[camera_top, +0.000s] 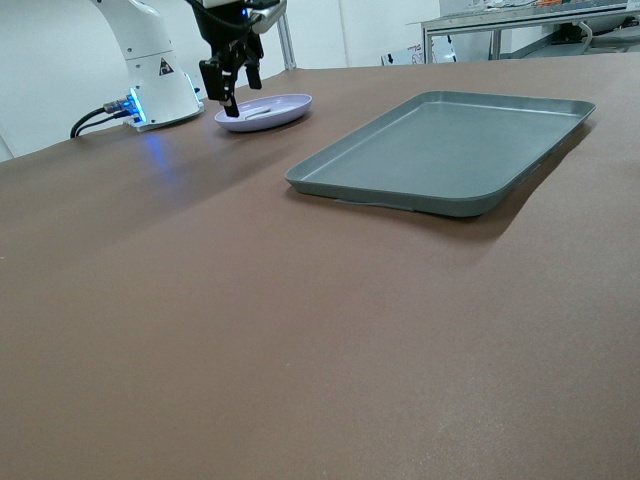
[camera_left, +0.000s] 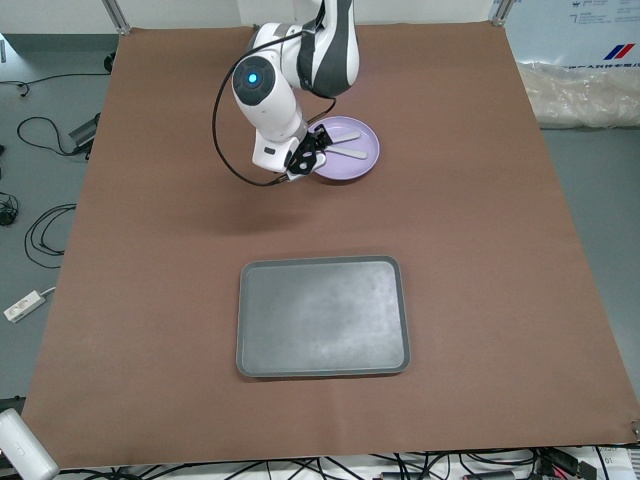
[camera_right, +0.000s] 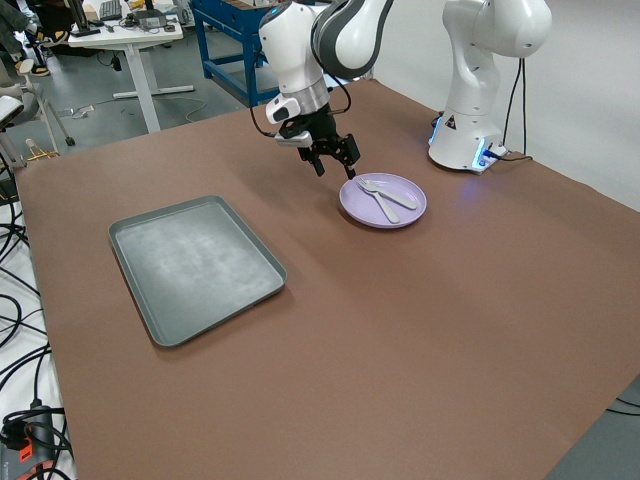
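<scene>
The arm's black gripper (camera_right: 333, 170) hangs just above and beside a lilac plate (camera_right: 360, 205), its two fingers apart with nothing visible between them. On the plate lie light-coloured cutlery pieces, a fork and what looks like a knife (camera_right: 400, 197). In the left view the gripper (camera_left: 314, 152) partly covers the plate (camera_left: 350, 170); in the top view the gripper (camera_top: 242, 100) is over the plate's near side. An empty grey tray (camera_left: 322, 315) lies flat nearer the table's front edge, apart from the plate.
The brown table (camera_left: 160, 300) is otherwise clear, with wide free room around tray and plate. Cables (camera_right: 20, 330) run beyond the table's edge. The arm's white base (camera_right: 462, 140) stands behind the plate, near a white wall.
</scene>
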